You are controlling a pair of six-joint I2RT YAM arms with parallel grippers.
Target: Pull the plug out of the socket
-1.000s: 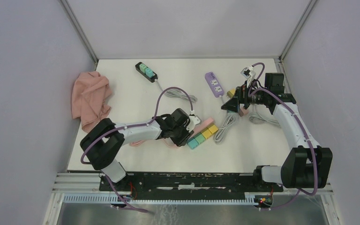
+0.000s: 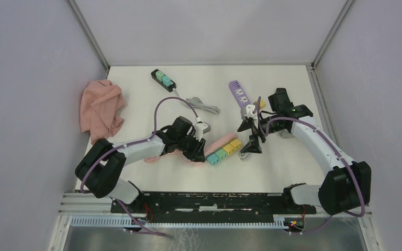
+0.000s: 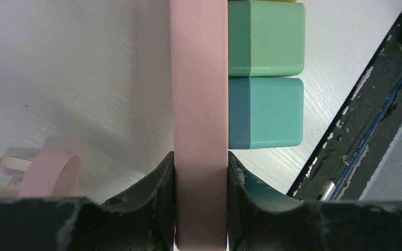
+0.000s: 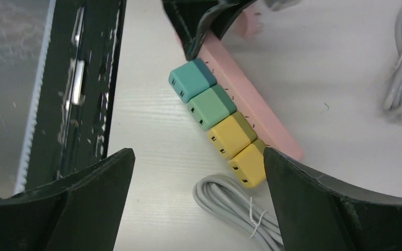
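Note:
A pink power strip [image 4: 254, 99] carries a row of plugs: a teal plug [image 4: 192, 79], a green plug [image 4: 212, 106], a yellow plug [image 4: 232, 135] and an end yellow plug [image 4: 247, 163]. My left gripper is shut on the strip's near-left end, beside the teal plug [image 3: 276, 112]. Wide apart, the fingers of my right gripper hold nothing. In the top view the right gripper [image 2: 251, 140] hovers just right of the yellow end, and the plugs [image 2: 224, 152] lie between both arms.
A pink plug [image 3: 49, 172] lies loose near the left gripper. Grey cable [image 4: 235, 209] is bundled by the yellow end. A purple strip [image 2: 239, 93], a black strip [image 2: 163, 79] and a pink cloth [image 2: 102, 106] lie farther off. The table's front edge is close.
My right gripper has come left and toward the front, from the purple strip's lower end to the yellow end. The left gripper and the pink strip have shifted slightly left.

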